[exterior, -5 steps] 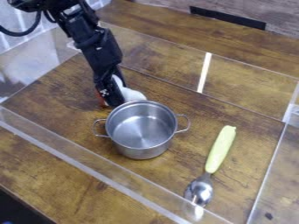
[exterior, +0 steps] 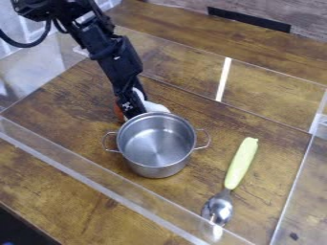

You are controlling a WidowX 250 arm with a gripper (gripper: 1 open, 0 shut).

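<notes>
My gripper (exterior: 130, 101) reaches down from the upper left to just behind a steel pot (exterior: 156, 151), over a white object (exterior: 152, 107) with a small reddish part beside it. The arm hides much of that object, and the fingertips are too dark and small to make out clearly. The pot stands upright with a handle on each side and looks empty.
A spoon (exterior: 220, 207) with a long pale yellow handle lies at the right of the pot. Bare wooden table (exterior: 64, 191) shows at the lower left and the back. Clear edges or panels border the work area.
The gripper and arm have shifted slightly near the white object. The pot has shifted slightly toward the front right, and the spoon has stayed in place.
</notes>
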